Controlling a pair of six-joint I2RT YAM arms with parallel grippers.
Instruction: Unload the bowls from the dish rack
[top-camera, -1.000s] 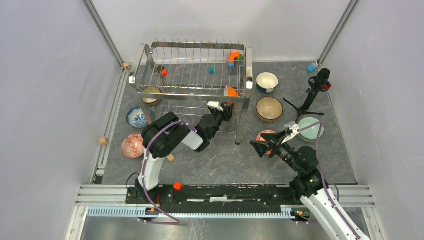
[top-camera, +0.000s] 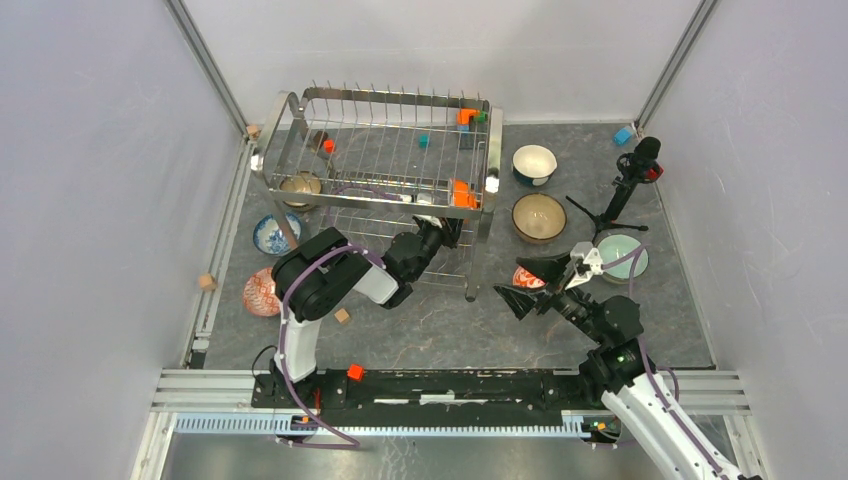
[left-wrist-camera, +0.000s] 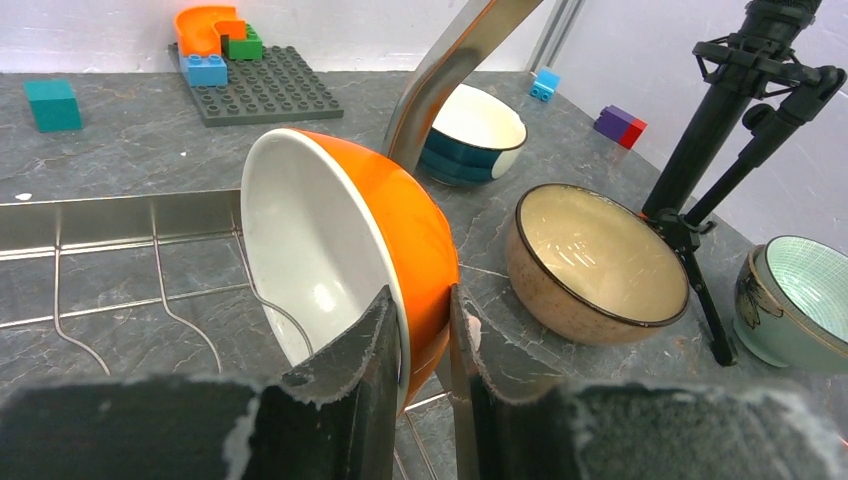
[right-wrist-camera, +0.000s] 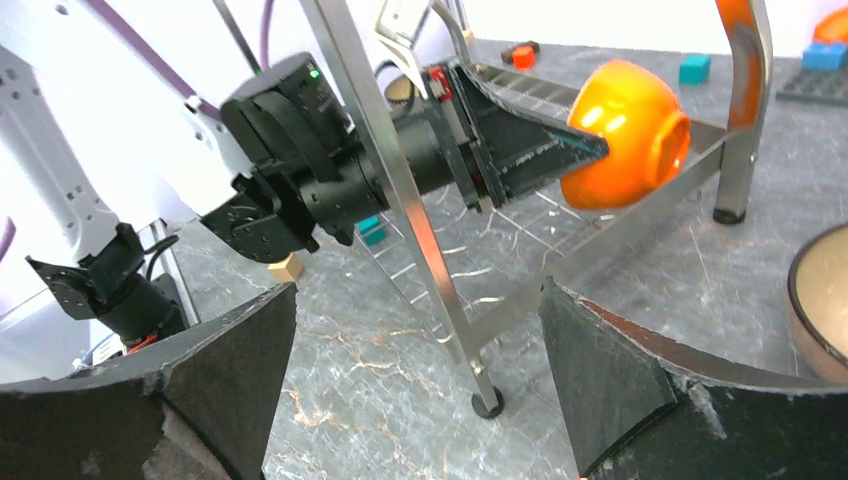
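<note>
An orange bowl (left-wrist-camera: 415, 225) with a white inside stands tipped on its side at the right end of the dish rack (top-camera: 395, 198). My left gripper reaches into the rack with one finger inside the bowl and one outside, the wall between them. Whether both pads press on it I cannot tell. In the right wrist view the same bowl (right-wrist-camera: 630, 135) sits at the left fingertips, by the rack's lower rail. To the right of the rack, my right gripper (top-camera: 512, 280) is open and empty, above a red-patterned bowl (top-camera: 528, 278) that it partly covers.
Right of the rack stand a white-and-teal bowl (top-camera: 535, 163), a beige bowl (top-camera: 539, 218) and a pale green bowl (top-camera: 622, 257). A black tripod (top-camera: 628, 185) rises among them. Blue (top-camera: 272, 236) and red (top-camera: 260, 293) patterned dishes lie at left. The front middle is clear.
The rack has shifted slightly left and toward the front, its front right foot visibly displaced. My left arm has moved a little left. The right gripper has shifted slightly left.
</note>
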